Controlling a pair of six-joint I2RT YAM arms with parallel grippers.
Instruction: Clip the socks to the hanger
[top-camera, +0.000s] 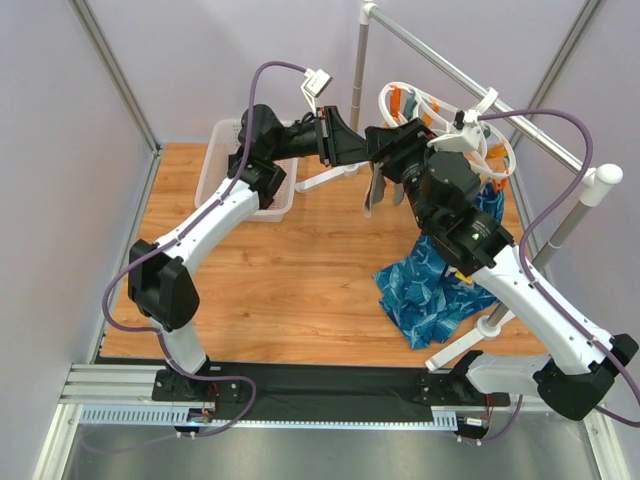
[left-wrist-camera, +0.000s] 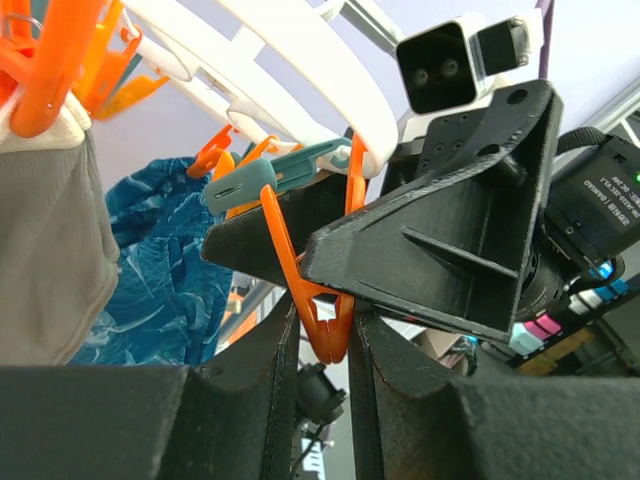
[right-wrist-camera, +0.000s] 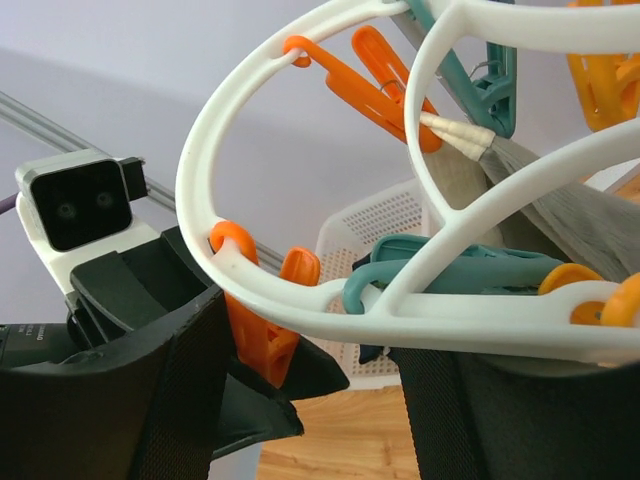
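A white hanger (top-camera: 399, 88) with orange and teal clips hangs from the rail, grey socks (left-wrist-camera: 45, 250) among them. In the left wrist view an orange clip (left-wrist-camera: 330, 335) is held in my left gripper (top-camera: 350, 150), shut on it. My right gripper (top-camera: 390, 150) is right beside it at the hanger's near edge; in the right wrist view its part-open fingers (right-wrist-camera: 120, 410) stand either side below the rim, by an orange clip (right-wrist-camera: 262, 340) and a teal one (right-wrist-camera: 450, 275).
A white basket (top-camera: 215, 165) stands at the back left. Crumpled blue cloth (top-camera: 420, 295) lies under the rack on the right. The rack's rail (top-camera: 440, 60) and posts surround the right side; the middle and left front of the table are clear.
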